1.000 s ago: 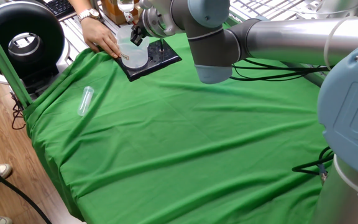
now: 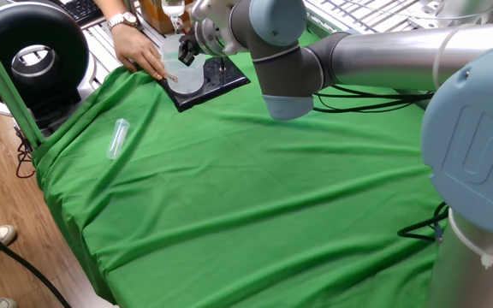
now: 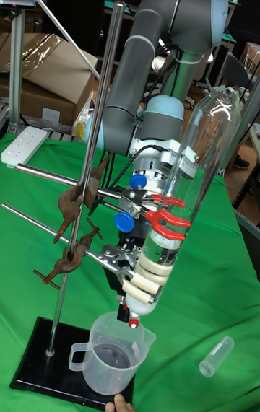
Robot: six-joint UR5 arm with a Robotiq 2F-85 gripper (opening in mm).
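A glass separating funnel (image 3: 204, 150) with a red-tipped outlet hangs tilted in clamps on the metal stand (image 3: 91, 150). Below its outlet, a translucent plastic beaker (image 3: 100, 374) rests on the black stand base (image 3: 31, 366); whether it holds liquid is unclear. A person's hand (image 2: 137, 53) is at the stand base's edge, close to the beaker. My gripper (image 2: 188, 50) is close above the beaker, by the funnel's lower end. In exterior view 3 its dark fingers are mostly behind the funnel and clamp, so how the fingers stand is hidden.
A clear plastic tube (image 2: 118, 139) lies on the green cloth (image 2: 255, 197), apart from the stand. A white power strip (image 3: 23, 146) sits at the cloth's far left in exterior view 3. Much of the cloth's middle is clear.
My arm's elbow and base part appear shifted slightly left in exterior view 1. The gripper end stays close to the same spot; hand, beaker and tube have not moved.
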